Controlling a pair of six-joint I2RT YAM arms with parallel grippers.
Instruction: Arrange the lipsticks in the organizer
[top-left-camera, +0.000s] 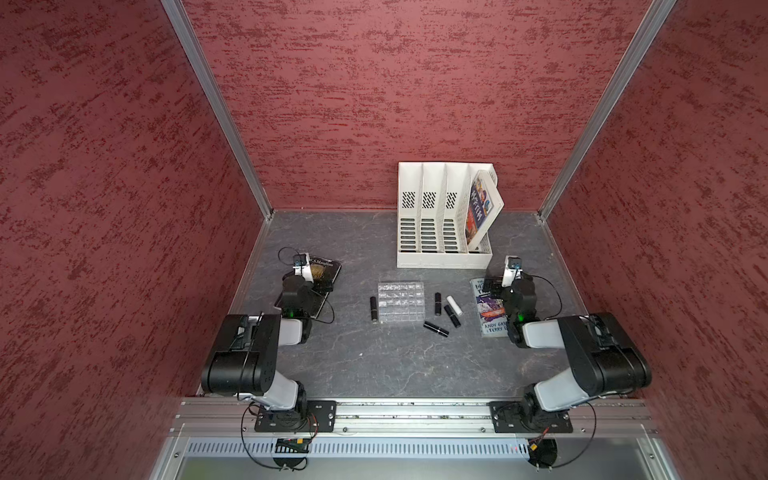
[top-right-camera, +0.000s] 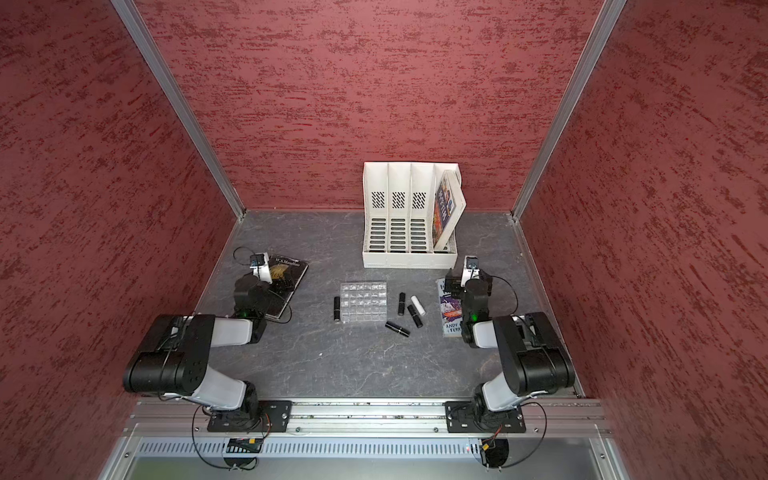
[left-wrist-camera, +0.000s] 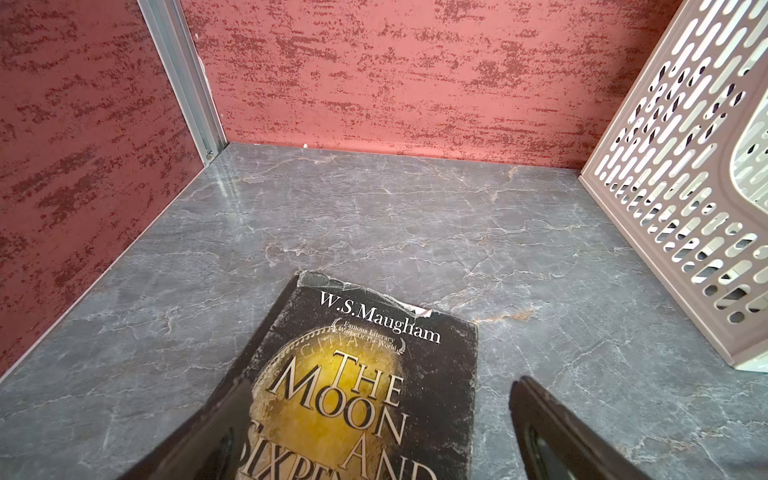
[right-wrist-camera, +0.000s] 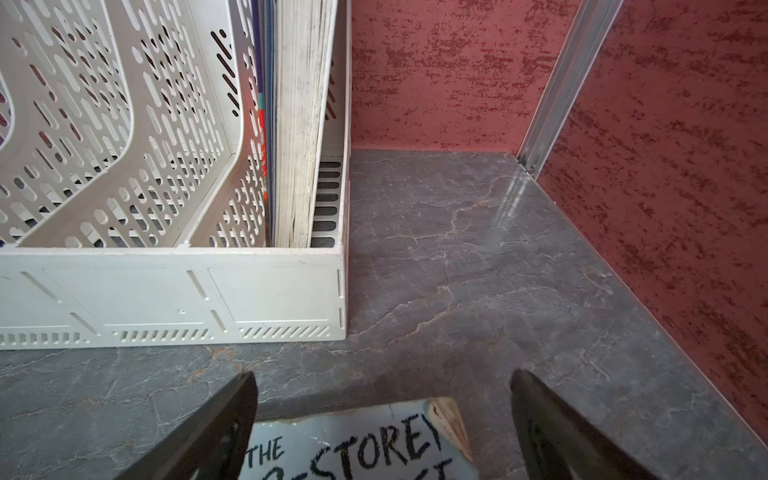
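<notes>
A clear organizer (top-left-camera: 401, 302) with rows of small cells lies flat at the middle of the table. Left of it is a black lipstick (top-left-camera: 373, 309). To its right lie another black lipstick (top-left-camera: 437, 303), a white one (top-left-camera: 454, 305), a tilted black one (top-left-camera: 453, 316) and, nearer the front, a black one with a light band (top-left-camera: 436, 329). No lipstick shows in the organizer's cells. My left gripper is open above a dark book, its fingers wide apart and empty. Over a pale book my right gripper stands open, also empty.
A white file rack (top-right-camera: 409, 260) stands at the back, one book (top-right-camera: 448, 209) leaning in its right slot. The dark book (left-wrist-camera: 360, 360) lies at left, the pale book (right-wrist-camera: 360, 440) at right. Bare table surrounds the organizer's front.
</notes>
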